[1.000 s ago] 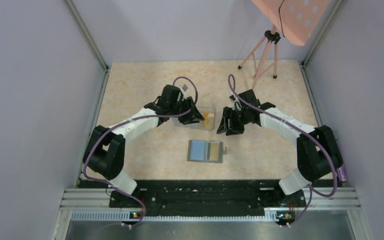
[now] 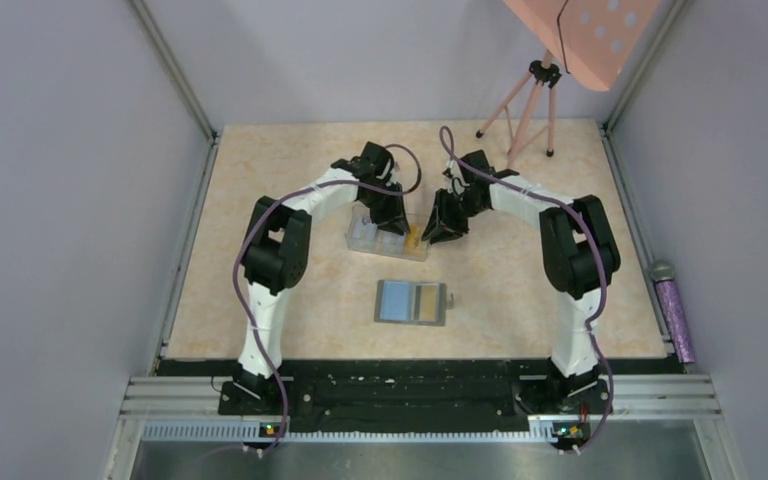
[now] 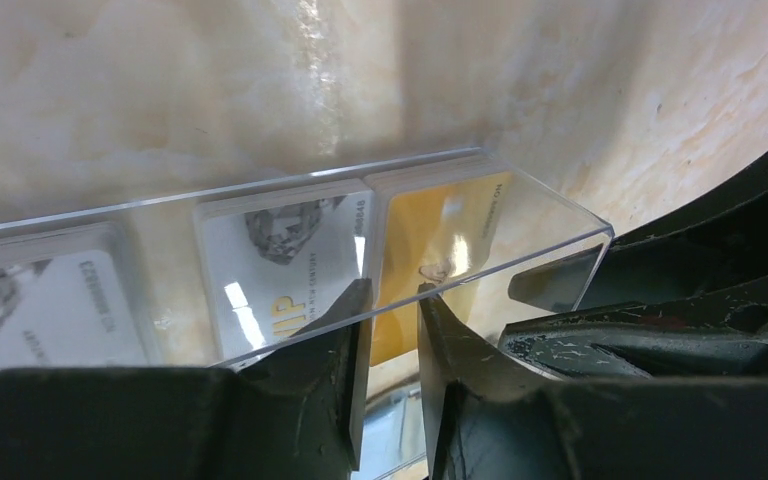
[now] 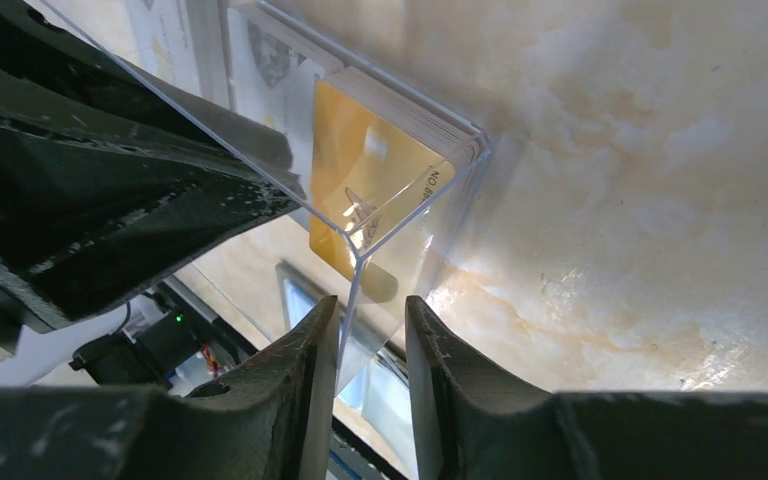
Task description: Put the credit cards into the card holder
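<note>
The clear box [image 2: 365, 247] holds stacks of cards: gold cards [image 3: 440, 235] at its right end, white VIP cards [image 3: 285, 265] beside them, and another light stack [image 3: 55, 310] further left. Over the back wall is my left gripper, its fingers partly open and close to the gold stack. Around the box's near right corner stands my right gripper, partly open with the clear wall in its gap. Neither visibly grips a card. The card holder [image 2: 413, 303], grey with a blue and a yellowish panel, lies in front of the box.
A pink tripod [image 2: 535, 95] stands at the table's back right. A purple tube [image 2: 673, 318] lies beyond the right edge. Table space to the left and right of the card holder is free. Both grippers are close together at the box.
My right gripper has come left and back to the box's right end. The left gripper has shifted slightly, and its arm has swung inward. The card holder has stayed put.
</note>
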